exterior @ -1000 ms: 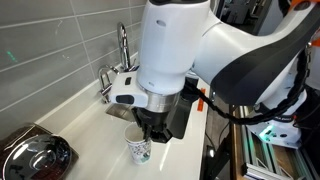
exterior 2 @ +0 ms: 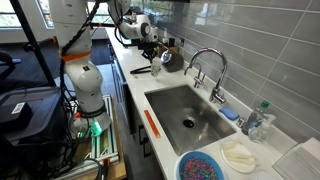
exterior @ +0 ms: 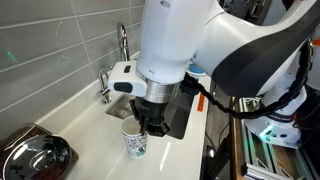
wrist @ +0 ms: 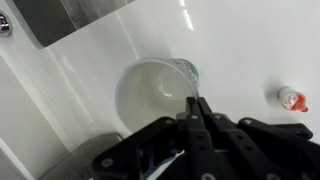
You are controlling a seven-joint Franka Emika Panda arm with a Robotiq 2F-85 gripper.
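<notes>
A white paper-like cup (exterior: 136, 147) with coloured spots stands out below my gripper (exterior: 151, 127) in exterior view 1, over the pale counter left of the sink. From above, in the wrist view, the cup (wrist: 152, 92) shows an empty inside. My gripper has its fingers shut together at the cup's near right rim, which appears pinched between them. The exact contact is partly hidden by the dark fingers. Whether the cup's base touches the counter is hard to tell.
A steel sink (exterior 2: 190, 118) with a tall faucet (exterior 2: 222, 70) lies beside the cup. A round dark metal pot (exterior: 38, 157) stands at left. A small red-and-white bottle (wrist: 292, 99) is on the counter. A blue bowl (exterior 2: 200, 167) sits farther along, near an orange-red strip (exterior 2: 155, 124).
Over the last second my gripper and the cup have shifted together slightly up and to the left in exterior view 1. Between about a second ago and now, little differs.
</notes>
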